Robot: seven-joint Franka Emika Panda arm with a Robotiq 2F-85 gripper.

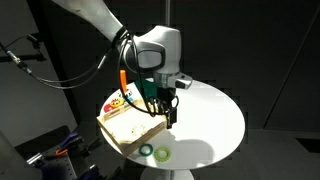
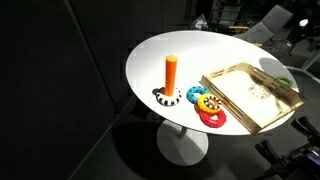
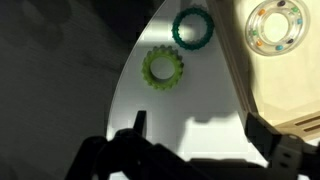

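Observation:
My gripper stands open above the white table, its two dark fingers wide apart with nothing between them. In exterior view 1 the gripper (image 1: 169, 116) hangs by the right side of the wooden tray (image 1: 119, 146). Ahead of the fingers in the wrist view lie a light green ring (image 3: 176, 77) with a bumpy edge and a dark green ring (image 3: 207, 35), both flat on the table and apart from each other. A clear ring with coloured beads (image 3: 299, 31) is inside the tray.
An upright orange post (image 2: 171, 75) rises from a black-and-white ring (image 2: 174, 99). Near it are a blue ring (image 2: 194, 90), a multicoloured ring (image 2: 209, 103) and a red ring (image 2: 211, 121), close to the tray. Much of the white tabletop (image 1: 215, 110) is bare.

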